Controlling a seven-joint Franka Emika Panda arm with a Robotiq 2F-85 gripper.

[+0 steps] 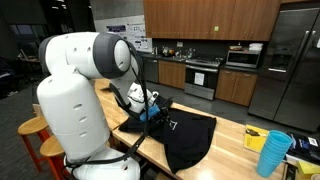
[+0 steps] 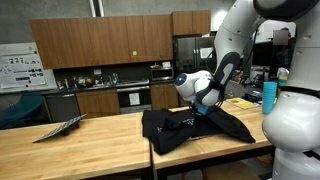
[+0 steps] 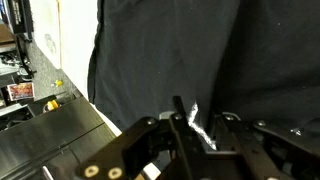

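A black cloth (image 1: 190, 145) lies spread and rumpled over the wooden table, with raised folds around my gripper (image 1: 168, 122). In exterior view 2 the same cloth (image 2: 215, 128) covers the table's right part, below the white arm. Seen from the wrist, the dark cloth (image 3: 140, 60) fills most of the view, and one fold runs down to my gripper at the bottom. The fingers are dark against dark fabric, so whether any cloth is between them cannot be told.
A tall stack of blue cups (image 1: 272, 154) stands at the table's right end, with a yellow item (image 1: 256, 138) beyond it. Orange stools (image 1: 35, 126) are by the left side. Table (image 2: 75, 140) with a dark flat object on it extends to the left in exterior view 2.
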